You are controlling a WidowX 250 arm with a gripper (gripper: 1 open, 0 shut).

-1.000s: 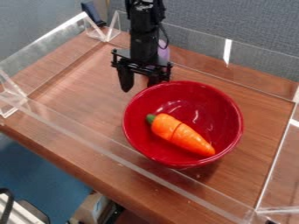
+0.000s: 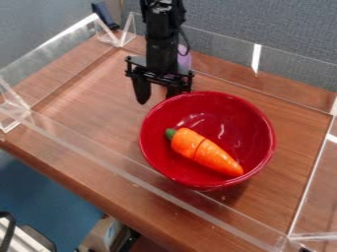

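A large red bowl (image 2: pixel 239 126) sits on the right half of the wooden table, holding an orange toy carrot (image 2: pixel 207 154) with a green top. Behind the bowl, the black gripper (image 2: pixel 160 87) hangs low over the table, its fingers pointing down. A pale purple object (image 2: pixel 184 60) is partly hidden behind the gripper's body. Whether anything is between the fingers is hard to tell.
Clear plastic walls border the wooden table (image 2: pixel 86 118). Free table space lies to the left of the gripper and bowl. Blue floor and some equipment show beyond the front left edge.
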